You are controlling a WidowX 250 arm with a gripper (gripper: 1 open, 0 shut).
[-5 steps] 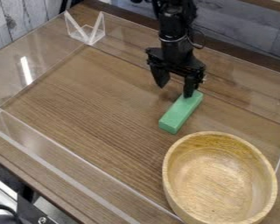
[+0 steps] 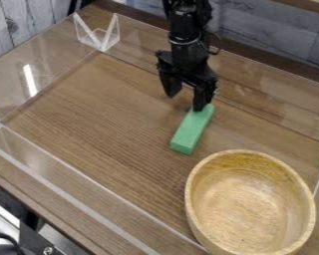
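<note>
My black gripper (image 2: 186, 89) stands over the wooden table in the upper middle of the camera view, low and just above the far end of a green oblong object (image 2: 191, 128). The gripper is open, its fingers spread. The green object lies flat, angled toward the lower left; whether a finger touches its upper end I cannot tell.
A large beige bowl (image 2: 250, 229) fills the lower right. A white wire-like item (image 2: 100, 30) stands at the upper left, and another pale item sits at the left edge. The left and middle of the table are otherwise clear.
The gripper has shifted a little to the left over the last second. The green object has moved slightly leftward and toward the bottom of the view.
</note>
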